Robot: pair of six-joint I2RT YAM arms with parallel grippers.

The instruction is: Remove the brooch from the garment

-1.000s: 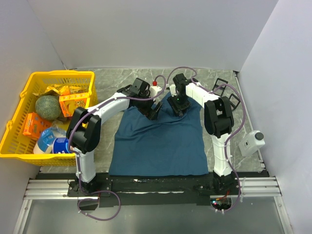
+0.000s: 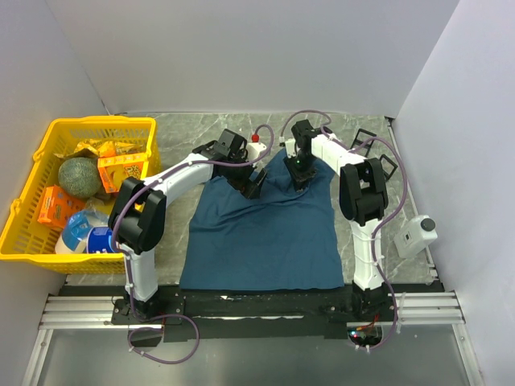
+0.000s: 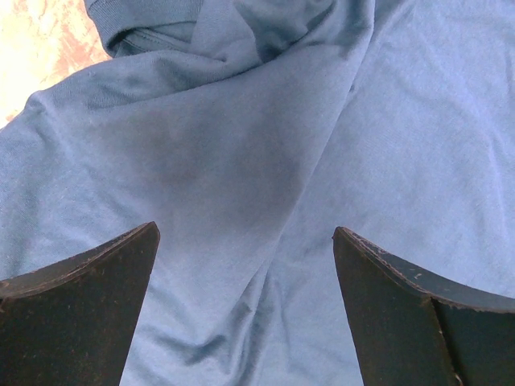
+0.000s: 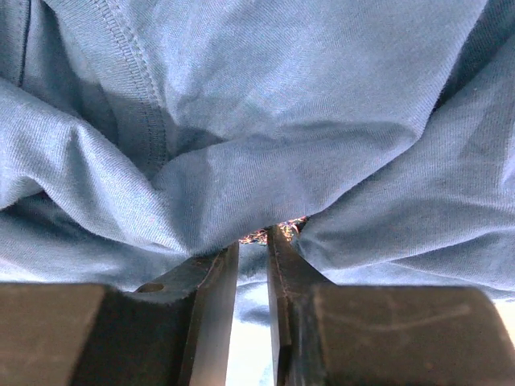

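Observation:
A blue garment (image 2: 261,249) lies spread on the marble table, bunched along its back part. In the right wrist view a small glittery brooch (image 4: 254,237) shows between cloth folds, partly covered by them. My right gripper is down in the folds at the brooch, its fingertips a narrow gap apart; whether anything is between them is unclear. My left gripper stands open above the garment's left back part, with only cloth beneath it.
A yellow basket (image 2: 28,233) full of goods fills the left side. At the right are black frames (image 2: 386,166) and a white container (image 2: 414,236). A small red object (image 2: 255,137) is at the back.
My right gripper has shifted slightly to the right over the garment. The left arm looks unmoved.

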